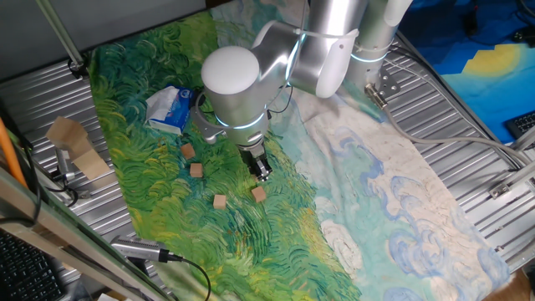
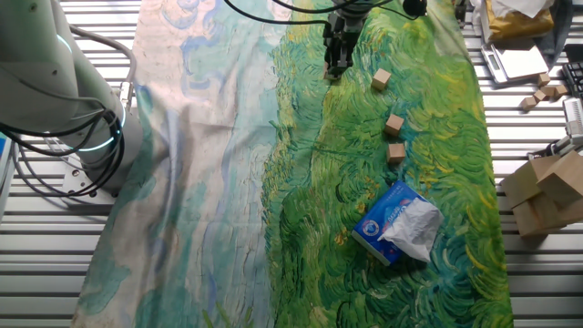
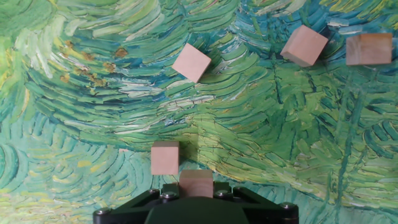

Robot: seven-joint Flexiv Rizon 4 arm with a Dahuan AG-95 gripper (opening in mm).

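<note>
A plain wooden cube [image 3: 196,178] sits between my gripper's [image 3: 196,191] fingertips at the bottom of the wrist view. The tips press close against both its sides, so the gripper looks shut on it. Just up and left of it, a second cube [image 3: 165,158] rests on the cloth, a narrow gap away. Farther off lie a third cube [image 3: 191,63] and, towards the right, two more, one tilted in view [image 3: 305,45] and one at the edge [image 3: 369,49]. In exterior view 1 the gripper [image 1: 264,174] points down low over the cloth, near a cube [image 1: 258,194].
A blue tissue box [image 1: 171,113] stands on the painted cloth, behind the cubes. An open cardboard box [image 1: 79,150] lies off the cloth at the left. The pale side of the cloth [image 1: 376,201] is clear.
</note>
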